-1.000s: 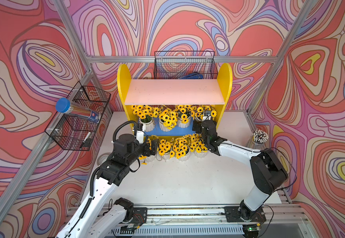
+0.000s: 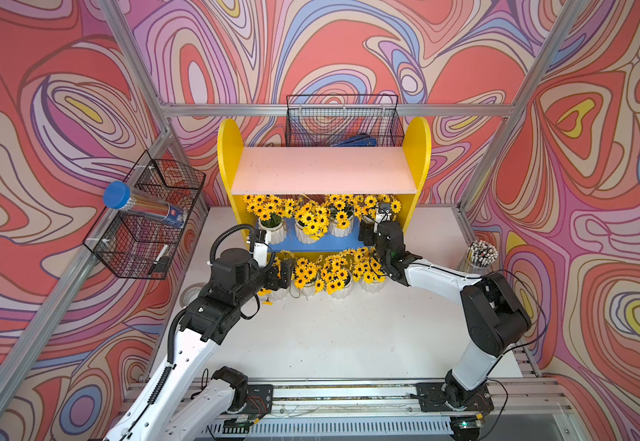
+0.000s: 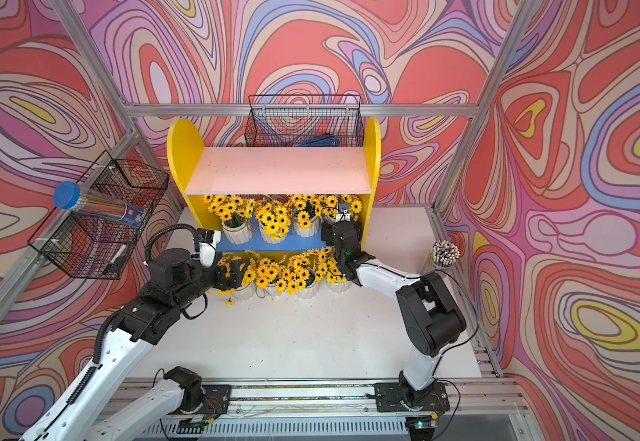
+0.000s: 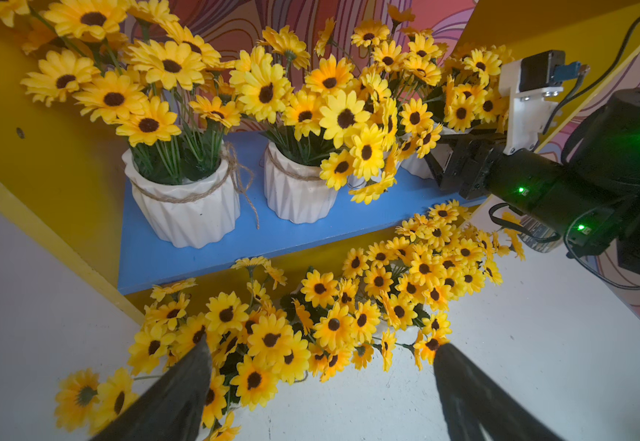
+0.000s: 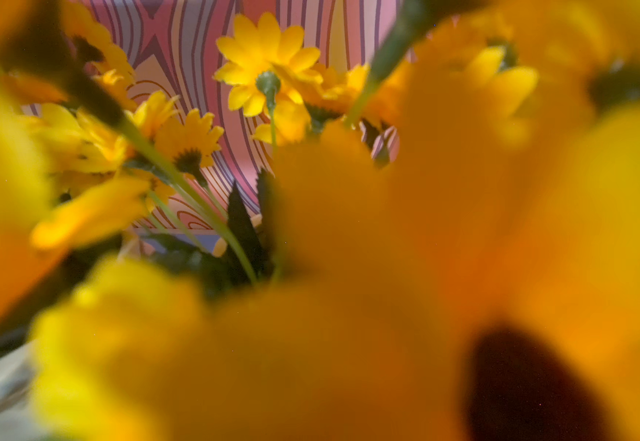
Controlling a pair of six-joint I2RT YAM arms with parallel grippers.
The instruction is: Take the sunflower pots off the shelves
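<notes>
White ribbed pots of yellow sunflowers stand in a row on the blue shelf, among them a left-end pot and a second pot. Below the shelf, a lower row of sunflower pots stands at the table surface. At the right end of the blue shelf, my right gripper reaches in at the rightmost pot, which it partly hides. Blurred blossoms fill the right wrist view, so its fingers are hidden. My left gripper is open, with nothing between its fingers, before the lower flowers.
Yellow side panels and a pink top board frame the shelves. A cup of sticks stands at the right. Black wire baskets hang at left and back. The front table is clear.
My right gripper has shifted very slightly toward the back, at the rightmost pot. The left arm looks still, and the pots show no visible movement.
</notes>
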